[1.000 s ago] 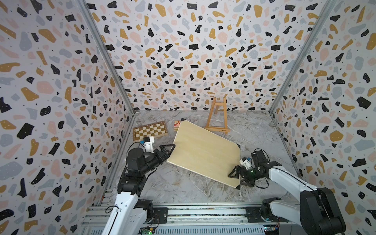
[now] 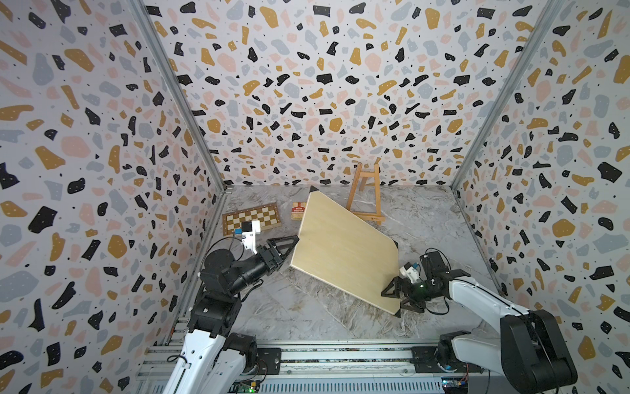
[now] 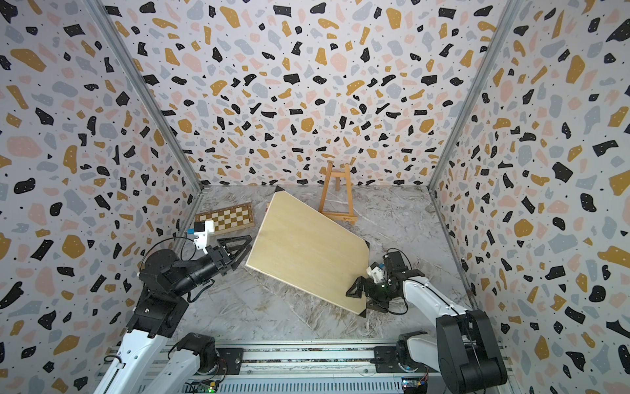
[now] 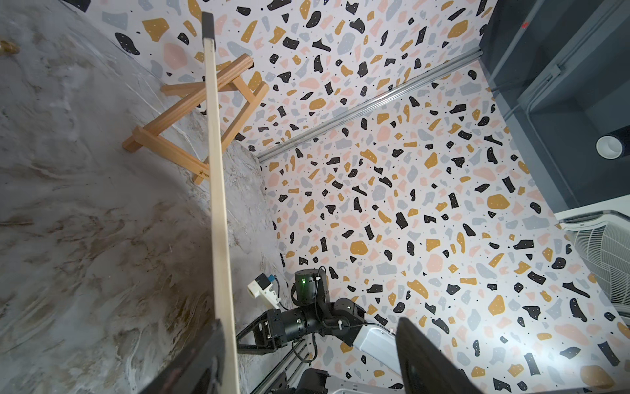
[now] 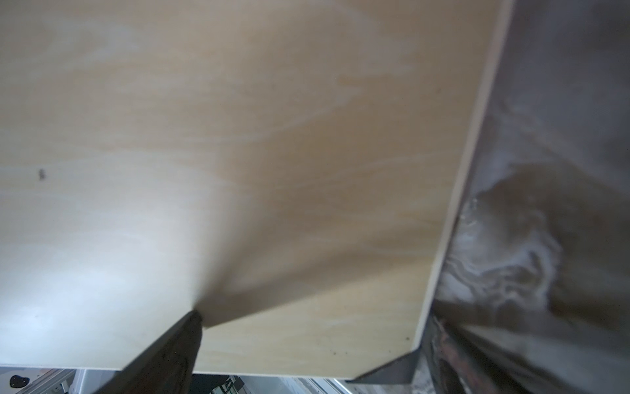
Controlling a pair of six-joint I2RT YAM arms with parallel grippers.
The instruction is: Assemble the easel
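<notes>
A large pale wooden board point(image 2: 344, 256) with dark corner pieces is tilted, its left end raised off the marble table. My left gripper point(image 2: 287, 246) is at that raised edge; in the left wrist view the board's thin edge point(image 4: 216, 177) runs between its blurred fingers, though I cannot tell if they grip it. My right gripper point(image 3: 365, 294) is at the lower right corner, its fingers apart over the board's face and edge in the right wrist view. A small wooden easel point(image 2: 361, 197) stands at the back, behind the board.
A checkered board point(image 2: 251, 216) lies at the back left, with a small red box point(image 2: 297, 208) beside it, partly hidden. The table's back right is clear. Patterned walls enclose three sides.
My left gripper and the board's left end have risen and shifted slightly right. The board's right end has moved a little left, while the right arm has barely moved.
</notes>
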